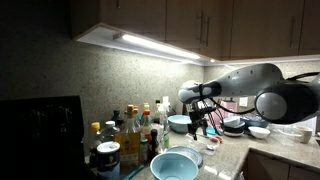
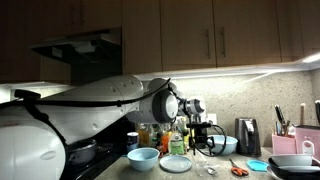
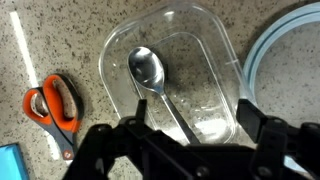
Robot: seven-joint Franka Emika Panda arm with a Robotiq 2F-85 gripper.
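In the wrist view a clear plastic container [image 3: 205, 52] lies below my gripper, which stands open with nothing between its fingers. A metal spoon [image 3: 147, 68] rests inside the container at a slant. Its bowl points to the upper left, and its handle runs down between my fingers. The fingers appear above the container, apart from the spoon. Exterior view 2 shows the gripper [image 2: 206, 141] hanging over the counter, too small there to read its fingers.
Orange-handled scissors [image 3: 62, 118] lie left of the container, a blue object [image 3: 11, 162] beyond them. A round rim [image 3: 262, 52] stands close on the right. Bowls [image 1: 174, 165] and several bottles [image 1: 130, 137] crowd the counter nearer the exterior camera.
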